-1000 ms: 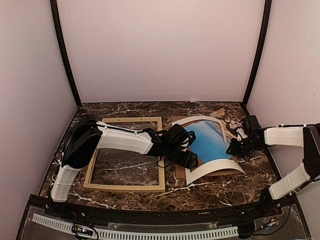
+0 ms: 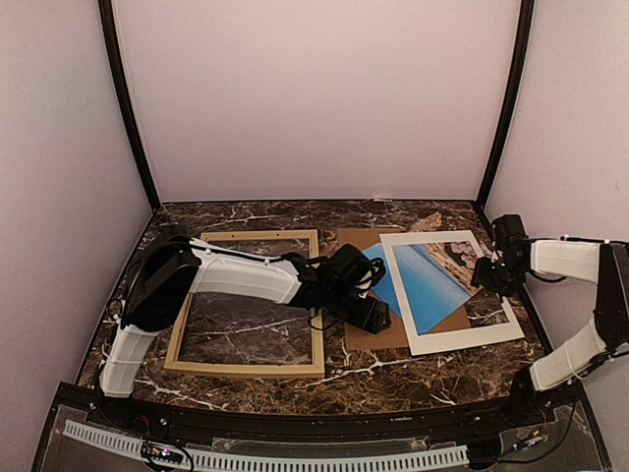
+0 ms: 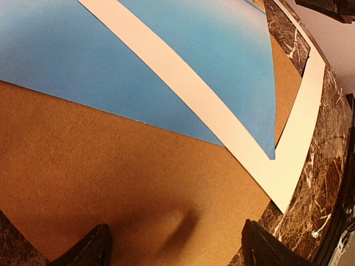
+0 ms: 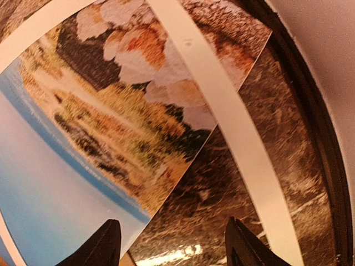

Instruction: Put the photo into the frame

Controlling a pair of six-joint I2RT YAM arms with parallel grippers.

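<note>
The empty wooden frame (image 2: 318, 354) lies at the left of the table. To its right a brown backing board (image 2: 373, 334) carries the photo (image 2: 432, 285), blue sea with a rocky shore, partly under a white mat (image 2: 462, 342) that lies askew over it toward the right. My left gripper (image 2: 373, 313) hangs over the board's left part; in the left wrist view its fingers stand apart over bare brown board. My right gripper (image 2: 489, 275) is over the mat's right strip; in the right wrist view its fingers are apart with nothing visible between them.
Dark marble shows in front of the board and behind the frame. A wall (image 2: 560, 197) rises close to the right arm, and a dark rail (image 2: 275, 423) runs along the front edge.
The white mat, bowed one second ago, now lies flat and further right. My right gripper has moved right and slightly back. The left arm looks unchanged.
</note>
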